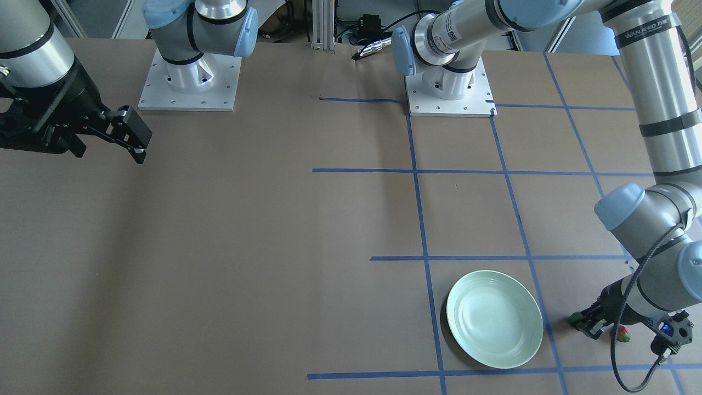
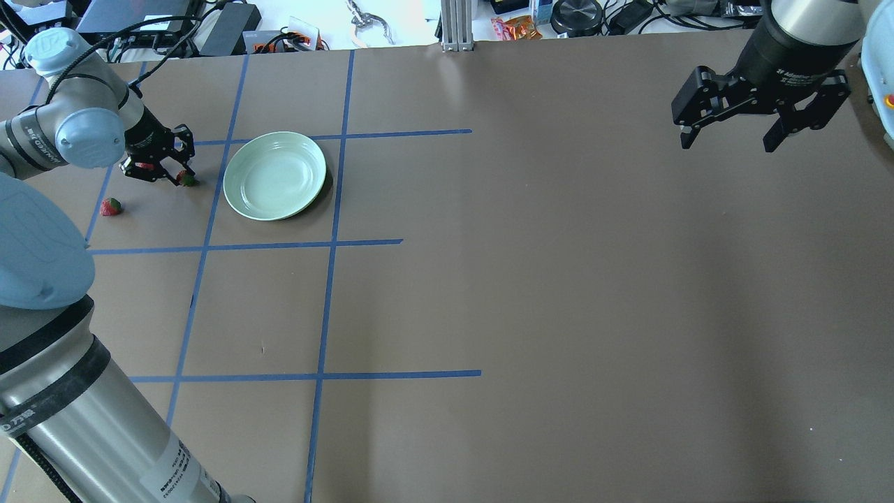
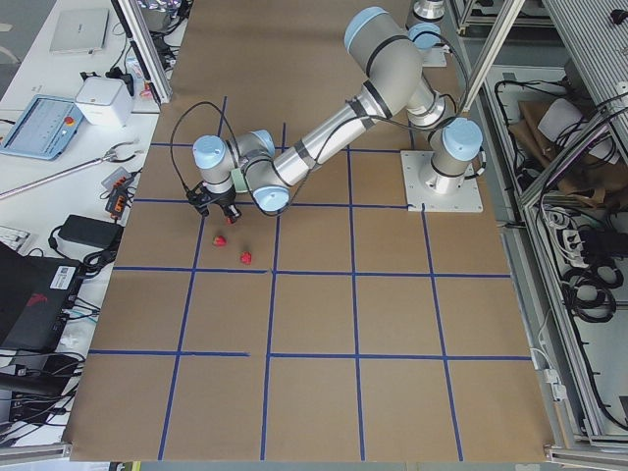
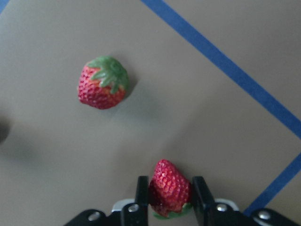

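My gripper is low over the table at the right of the front view, its black fingers closed on the sides of a red strawberry [image 4: 167, 186] with green leaves. A second strawberry [image 4: 102, 84] lies apart from it, up and left in the wrist view; in the top view a strawberry [image 2: 110, 207] also lies on the table below the gripper. A pale green plate [image 1: 493, 316] sits beside the gripper, empty.
The table [image 2: 587, 293] is mostly clear, marked with blue tape lines. A second arm's black gripper [image 2: 754, 105] hangs at the top right of the top view. Clutter lines the table's back edge in that view.
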